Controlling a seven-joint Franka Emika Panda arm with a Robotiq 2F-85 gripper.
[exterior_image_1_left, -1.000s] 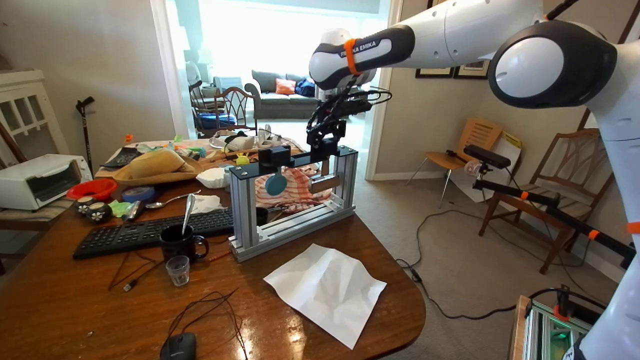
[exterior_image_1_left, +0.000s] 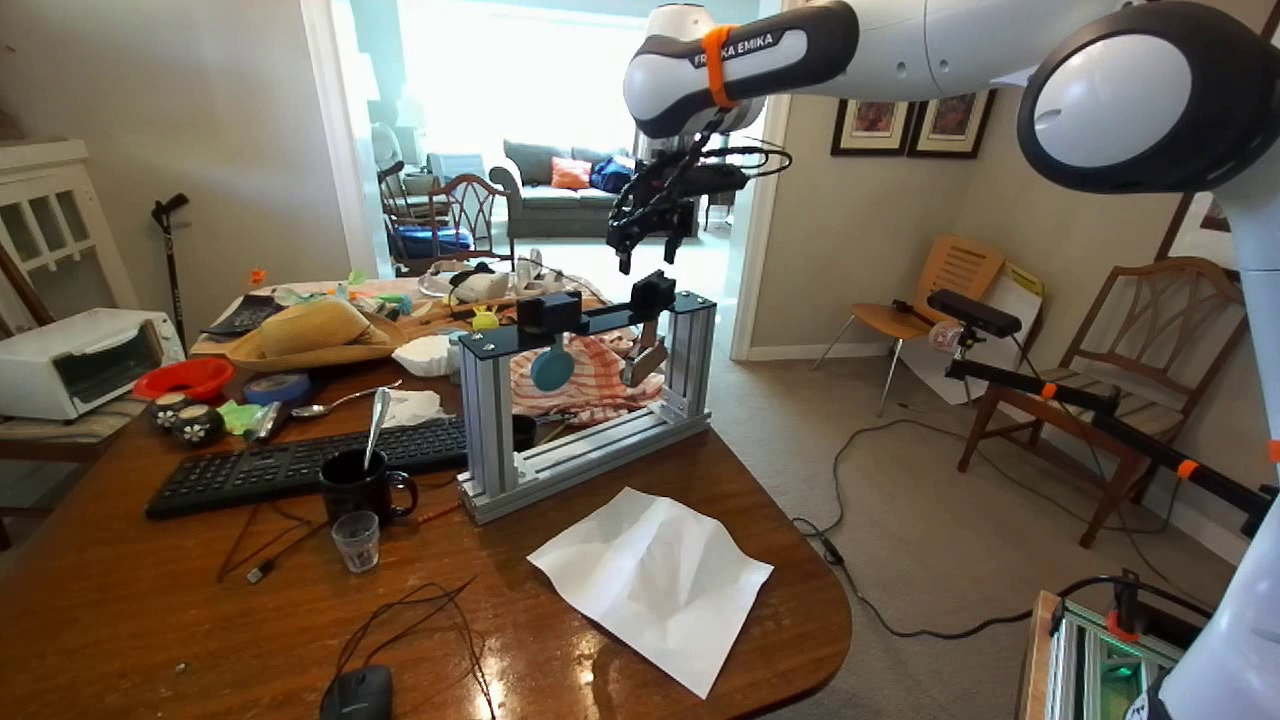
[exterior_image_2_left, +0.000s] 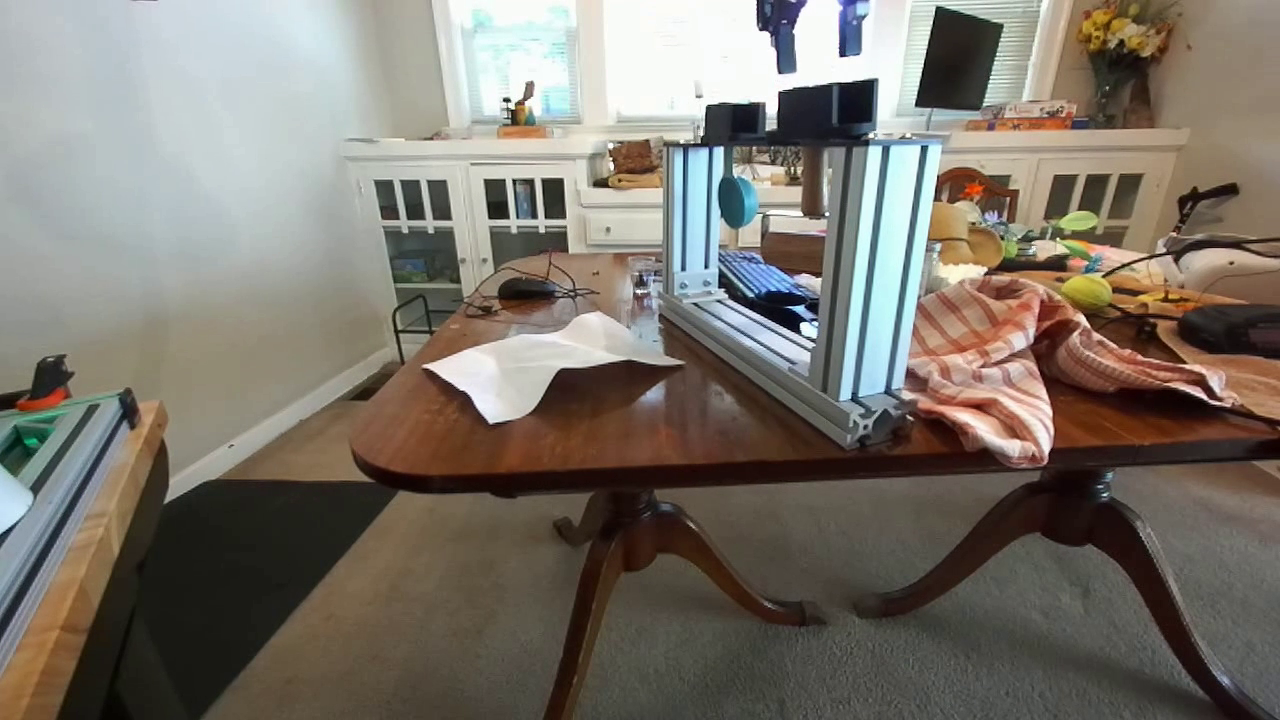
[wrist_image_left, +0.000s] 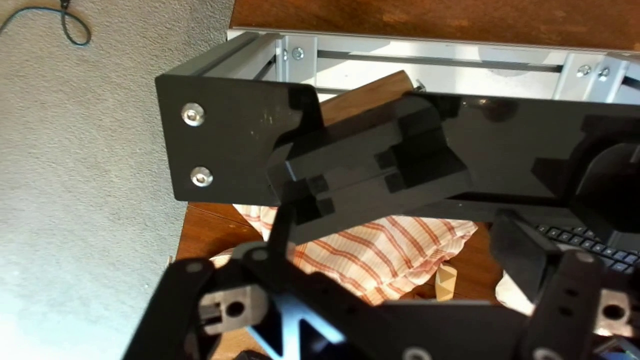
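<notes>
A silver-railed frame (exterior_image_1_left: 489, 420) stands on the table, with a black bar across its top. One black block (exterior_image_1_left: 649, 292) sits on the bar toward the far end, turned askew in the wrist view, and below it hangs a wooden piece (wrist_image_left: 366, 99). From the other black block (exterior_image_1_left: 548, 314) hangs a teal disc (exterior_image_1_left: 552, 370). Over the far block, clear of it, is my gripper (exterior_image_1_left: 648, 259), open and empty. In the wrist view its black fingers (wrist_image_left: 280, 234) are spread wide, one on either side of the askew block.
White paper (exterior_image_1_left: 654, 576) lies in front of the frame. A black mug (exterior_image_1_left: 360, 486), a small glass (exterior_image_1_left: 356, 540) and a keyboard (exterior_image_1_left: 300, 466) are on its near left. Striped cloth (exterior_image_2_left: 996, 360) is bunched behind the frame. Above the bar the space is free.
My gripper has risen from the far block, leaving a gap, and its fingers now show apart. The wooden piece below that block has turned to a different angle. The teal disc stays put.
</notes>
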